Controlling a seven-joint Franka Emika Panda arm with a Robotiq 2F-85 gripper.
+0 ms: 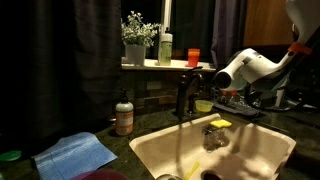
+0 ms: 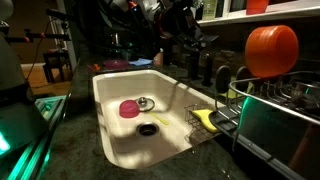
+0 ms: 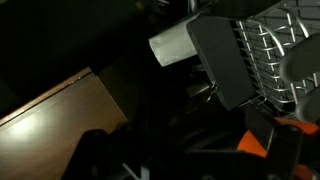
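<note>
My gripper shows as dark shapes along the bottom of the wrist view, its fingers apart with nothing seen between them. The white arm (image 1: 255, 68) reaches in from the right, above the sink's back right corner. A pink cup (image 2: 129, 109) lies in the white sink (image 2: 112, 140), near the drain and a round metal piece (image 2: 146, 103). The yellow sponge (image 1: 221, 123) is at the sink's back edge. Above the dish rack (image 2: 262, 112) sits an orange-red cup (image 2: 272, 51); what supports it is unclear.
A black faucet (image 1: 184, 95) stands behind the sink. To the left are a soap bottle (image 1: 124, 116) and a blue cloth (image 1: 73, 157) on the dark counter. A red cup (image 1: 193, 57), a bottle (image 1: 165, 48) and a plant (image 1: 138, 38) line the windowsill.
</note>
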